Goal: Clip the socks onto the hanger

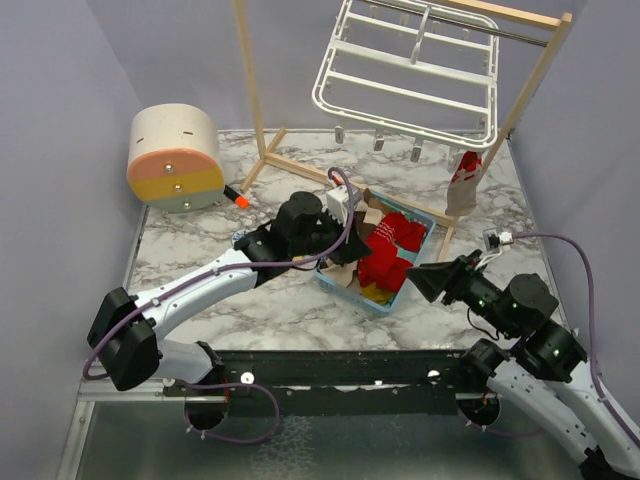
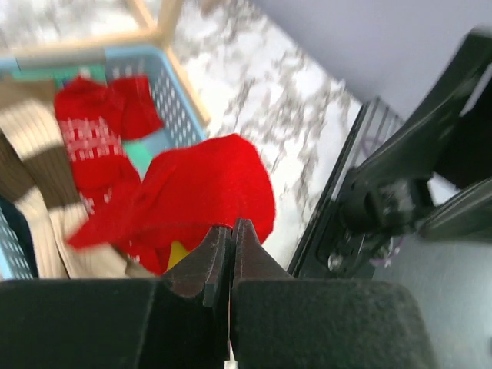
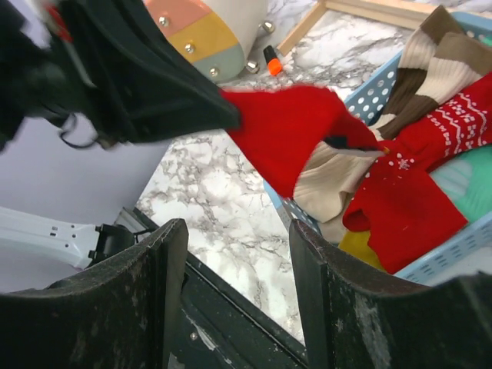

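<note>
A red sock [image 2: 211,181] is pinched in my shut left gripper, its free part spreading out beyond the fingertips. In the right wrist view this red sock [image 3: 296,127] hangs above the edge of the blue basket [image 3: 286,201]. My right gripper stands open at the basket's right side, with nothing between its fingers. More socks lie in the basket, including a red patterned sock [image 3: 453,127] and a brown and beige sock [image 3: 430,73]. The white hanger [image 1: 410,62] is overhead at the back; one white and red sock [image 1: 464,188] hangs from its right corner.
Several clips line the hanger's front edge. The wooden frame [image 1: 310,174] runs behind the basket. A drawer box [image 1: 176,160] and an orange-black marker [image 1: 237,197] occupy the back left. The front table strip is clear.
</note>
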